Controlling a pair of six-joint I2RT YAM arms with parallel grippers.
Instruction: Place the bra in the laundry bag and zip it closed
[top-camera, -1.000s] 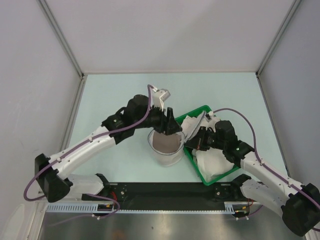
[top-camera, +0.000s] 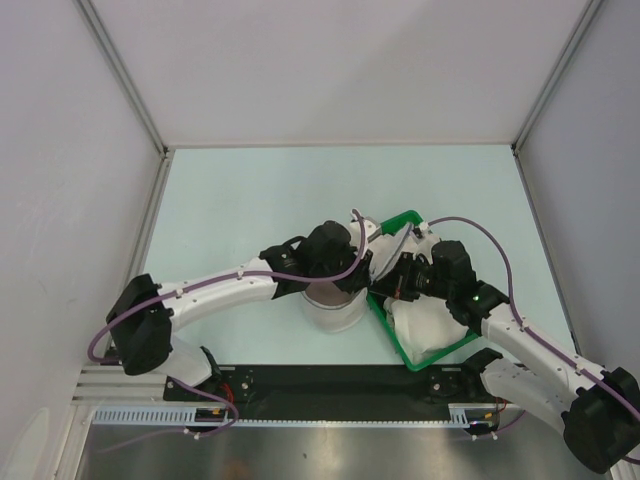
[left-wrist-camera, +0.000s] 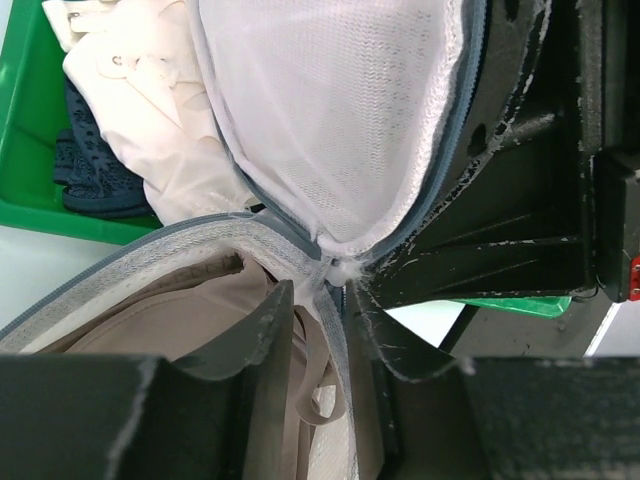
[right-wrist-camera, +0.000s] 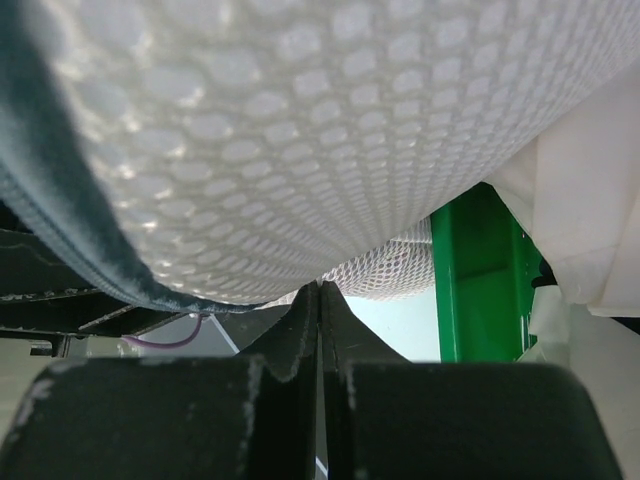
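Observation:
A white mesh laundry bag (top-camera: 330, 316) lies open, the beige bra (left-wrist-camera: 160, 325) inside it. Its zippered mesh lid (left-wrist-camera: 325, 110) stands raised on the right. My left gripper (top-camera: 360, 280) is low at the junction of the zipper where lid meets rim; in the left wrist view its fingertips (left-wrist-camera: 320, 300) are part open around the zipper end, grip not clear. My right gripper is shut at the lid's edge, the mesh at its fingertips.
A green basket (top-camera: 402, 350) holding white garments (left-wrist-camera: 140, 120) and a dark navy garment (left-wrist-camera: 100, 165) sits under and behind the right arm. The table's left and back are clear.
The left arm has swung down and right onto the zipper junction. The right arm is unmoved.

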